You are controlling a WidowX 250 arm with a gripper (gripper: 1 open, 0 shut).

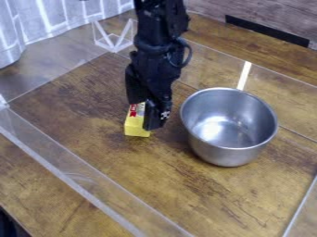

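Observation:
The black gripper (146, 109) is low at the centre, its fingers around the upper part of a small yellow box (136, 127) with a red and white label, which it partly hides. Whether the fingers are closed on the box cannot be told. A steel bowl (227, 139) stands just to the right of the gripper on the wooden table (87, 157).
A clear plastic stand (114, 33) is at the back left near a white curtain (25, 37). Clear panels or strips run along the left and right edges of the work area. The table's front and left are free.

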